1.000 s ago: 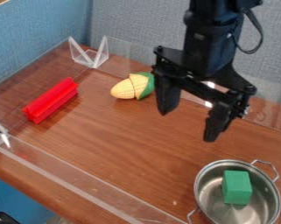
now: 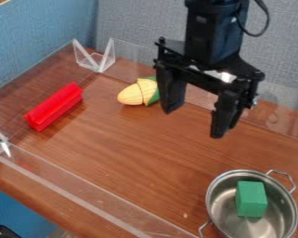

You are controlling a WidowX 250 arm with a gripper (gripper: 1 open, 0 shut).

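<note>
My black gripper point(image 2: 195, 112) hangs open over the back-middle of the wooden table, nothing visible between its fingers. A red block point(image 2: 55, 105) lies at the left of the table. A yellow toy corn with green husk point(image 2: 135, 93) lies behind and left of the gripper. At the front right a metal pot point(image 2: 229, 223) with two handles holds a green block point(image 2: 252, 199).
A clear plastic stand point(image 2: 96, 58) is at the back left. The table's middle point(image 2: 138, 167) is clear. Clear low barriers run along the table edges, with padded walls behind.
My gripper has shifted slightly to the left over the last second. The objects on the table have stayed put.
</note>
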